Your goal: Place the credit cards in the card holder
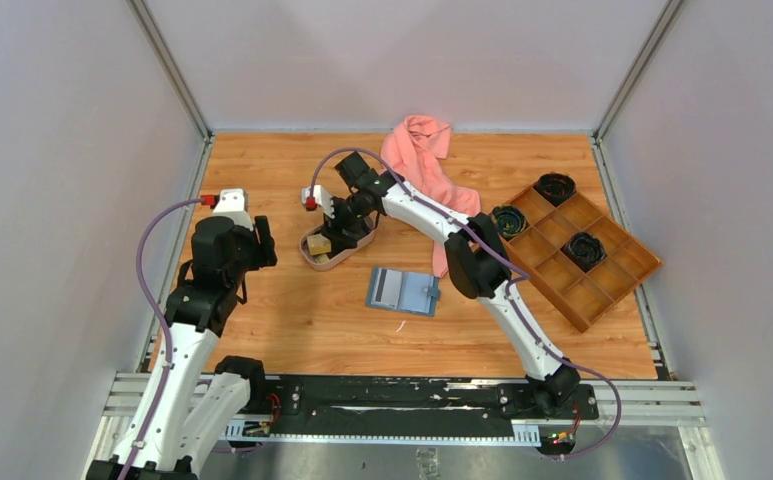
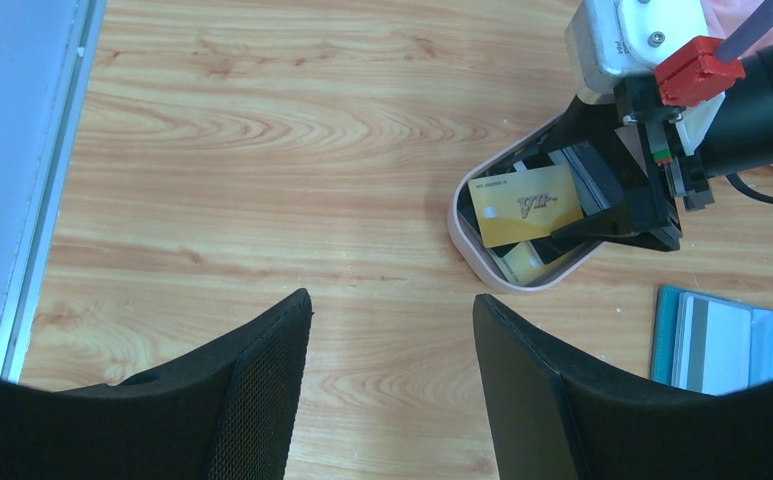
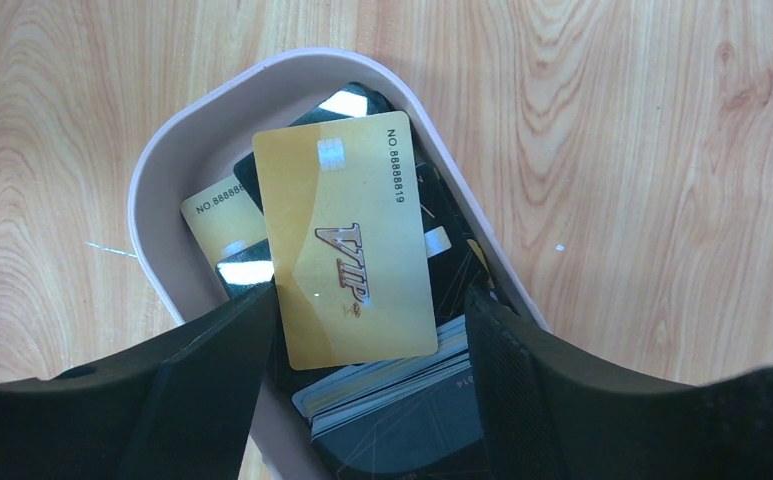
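Note:
In the right wrist view a gold VIP card [image 3: 352, 240] lies on top of other cards inside an oval, pale pink container [image 3: 162, 190]. My right gripper is open above the container, its fingers on either side of the gold card's lower end. Darker cards [image 3: 402, 420] are stacked beneath and between the fingers. The blue card holder [image 1: 403, 291] lies opened flat on the table, right of and in front of the container. My left gripper hangs over the table left of the container, fingers apart with only bare wood showing between them.
A pink cloth [image 1: 422, 165] lies behind the right arm. At the right stands a wooden compartment tray [image 1: 552, 275] with coiled dark cables [image 1: 584, 250]. A small white strip [image 1: 401, 325] rests in front of the holder. Table space left of the holder is clear.

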